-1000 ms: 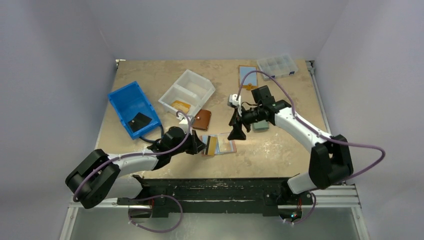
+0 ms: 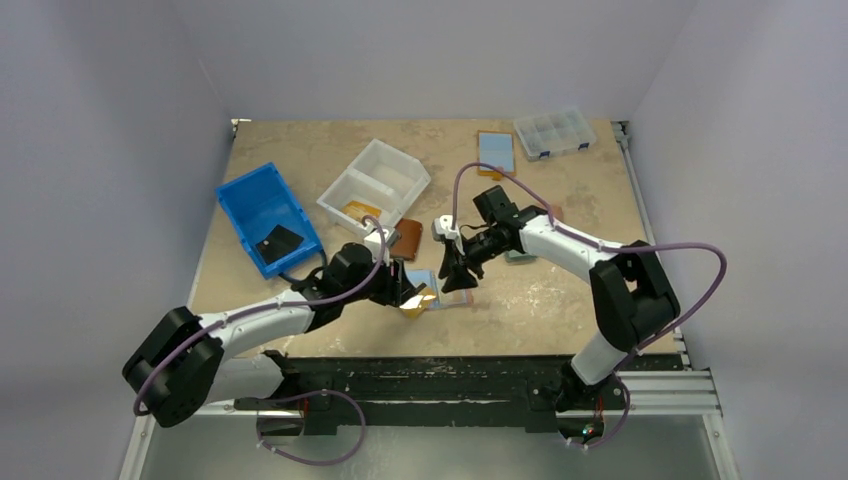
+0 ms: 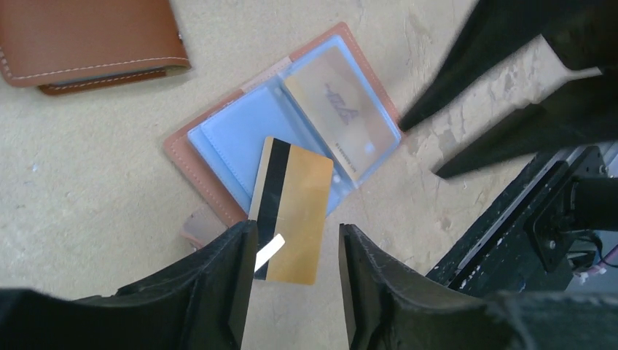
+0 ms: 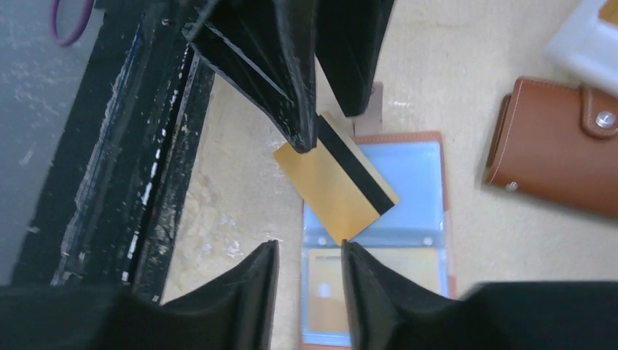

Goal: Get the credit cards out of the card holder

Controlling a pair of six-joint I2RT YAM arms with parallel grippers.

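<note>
An open card holder [image 3: 218, 146] with blue inner pockets and a brown edge lies on the table, a clear pocket [image 3: 339, 109] on one half. A gold card with a black stripe [image 3: 295, 211] lies askew over its other half, partly past the edge. My left gripper is part open just above the card's outer end, with nothing visibly held. My right gripper hovers part open over the clear-pocket half, nothing seen between its fingers. In the top view the two grippers face each other closely across the holder.
A brown wallet [image 2: 406, 240] lies behind the holder. Further back stand a white divided bin [image 2: 390, 165], a blue bin [image 2: 250, 200] at left and a clear organizer [image 2: 555, 130] at right. The table's front edge is close.
My right gripper has moved leftward and toward the front, over the holder. My left gripper has risen slightly toward the right, and the gold card now lies more askew.
</note>
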